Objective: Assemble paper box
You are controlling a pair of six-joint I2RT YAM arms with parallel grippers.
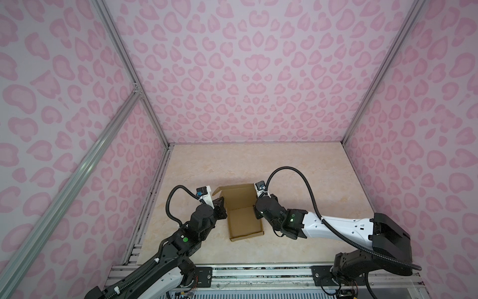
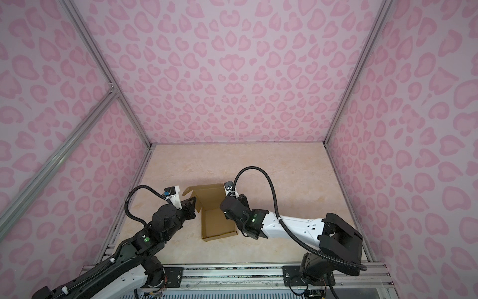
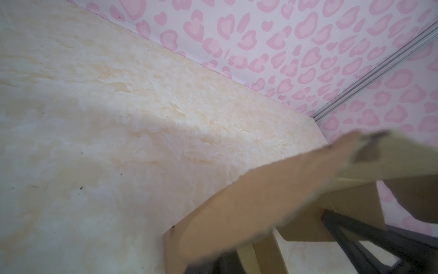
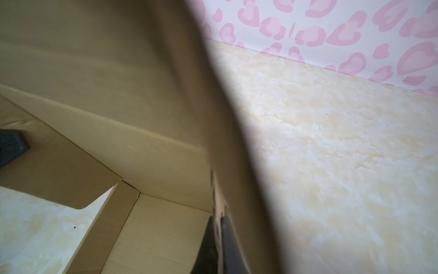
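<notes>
An open brown cardboard box sits at the table's front middle, its lid panel raised at the back and side flaps folded. My left gripper is at the box's upper left, shut; in the left wrist view a blurred flap crosses in front, hiding much of it. My right gripper is shut on the box's right edge, with a thin cardboard layer between or beside its fingertips, beneath a blurred flap.
The cream table is clear behind and around the box. Pink patterned walls and metal rails enclose the workspace.
</notes>
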